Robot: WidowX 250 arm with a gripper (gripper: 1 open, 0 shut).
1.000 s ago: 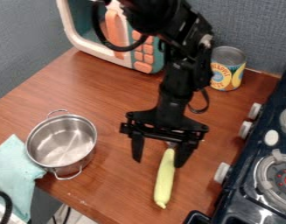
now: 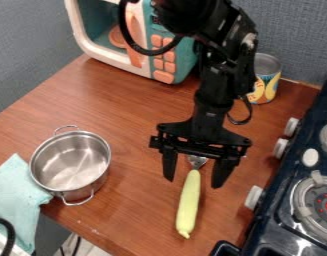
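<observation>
The black gripper (image 2: 194, 172) hangs from above in the middle of the camera view, its two fingers spread wide over the upper end of a pale yellow, corn-like item (image 2: 189, 206) lying lengthwise on the wooden table. A small silvery part shows at that upper end between the fingers. Nothing appears held. A steel pot (image 2: 71, 162) with two handles stands to the left.
A light blue cloth (image 2: 15, 190) lies left of the pot. A black stove (image 2: 294, 200) fills the right side. A can (image 2: 263, 82) and a toy microwave (image 2: 132, 40) stand at the back. The left-middle table (image 2: 86, 100) is clear.
The gripper has shifted slightly right and up in the view over the last second, its fingers still apart. The yellow item and pot have stayed in place.
</observation>
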